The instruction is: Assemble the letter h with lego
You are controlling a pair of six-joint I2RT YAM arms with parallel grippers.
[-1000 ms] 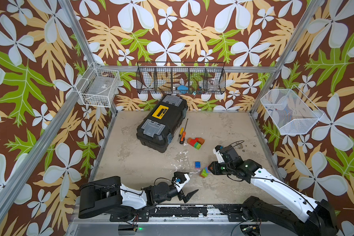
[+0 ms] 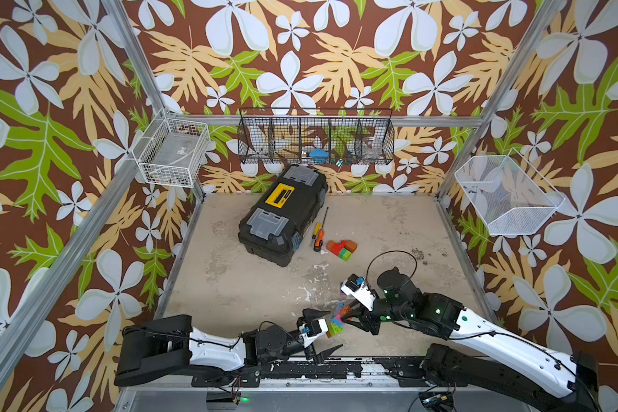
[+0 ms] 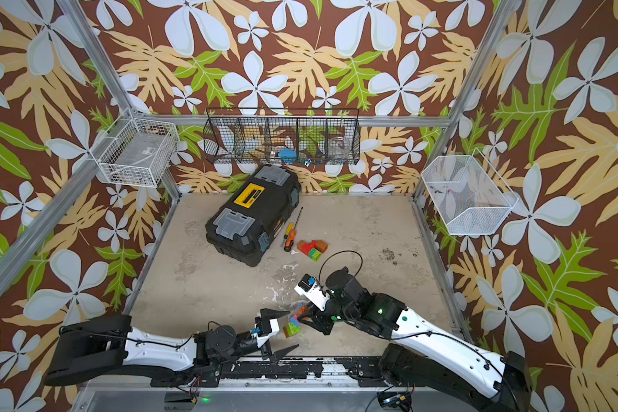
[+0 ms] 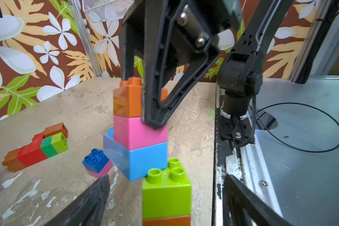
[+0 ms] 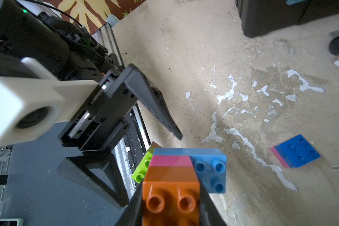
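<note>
A tower of bricks hangs from my right gripper, shut on the orange brick [image 4: 128, 98] at its top. Under that come a pink brick [image 4: 133, 132] and a wider light-blue brick [image 4: 146, 158]. Beyond the light-blue brick is a lime brick [image 4: 166, 197] with an orange-brown one [image 4: 165, 221] below it; how they join is partly hidden. My left gripper [image 2: 333, 331] is open, its fingers on either side of the lime brick, with gaps visible in the left wrist view. A dark-blue brick on a pink one [image 5: 296, 151] lies on the table.
An assembled red, green and orange-brown piece [image 2: 342, 250] lies farther back. Two screwdrivers [image 2: 318, 235] lie beside a black toolbox [image 2: 281, 216]. Both arms are close together near the table's front edge. The table's right side is clear.
The right gripper has swung left and toward the front, carrying the tower and lime brick. The left gripper has turned and come around the lime end.
</note>
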